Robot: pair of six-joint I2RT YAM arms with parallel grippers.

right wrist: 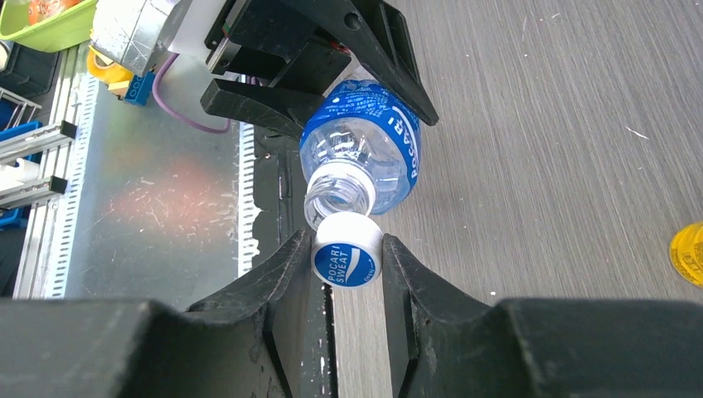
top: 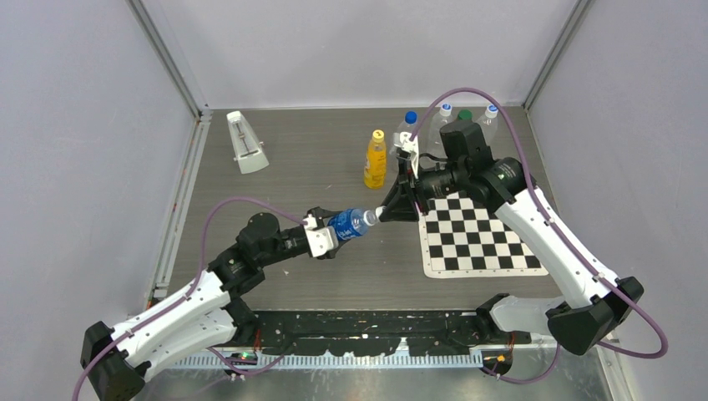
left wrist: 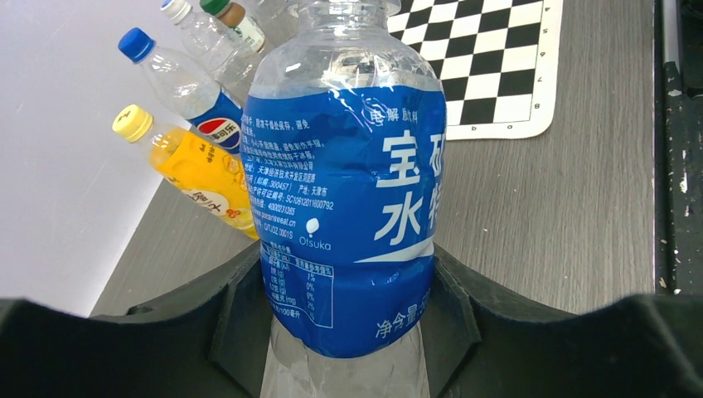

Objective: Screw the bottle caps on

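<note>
A clear Pocari Sweat bottle with a blue label (top: 346, 224) (left wrist: 340, 215) (right wrist: 373, 124) is held tilted in my left gripper (top: 332, 225), its open neck pointing right. A white cap with a blue top (right wrist: 346, 261) sits between the fingertips of my right gripper (top: 386, 212), which is shut on it. In the top view the cap is at the bottle's mouth; in the right wrist view it is just in front of the neck, and whether they touch is hard to tell.
An orange bottle (top: 375, 163) stands behind the grippers, with several capped bottles (top: 407, 125) at the back right. A white metronome (top: 247, 146) is at the back left, a checkerboard (top: 480, 267) at the right. The front middle of the table is clear.
</note>
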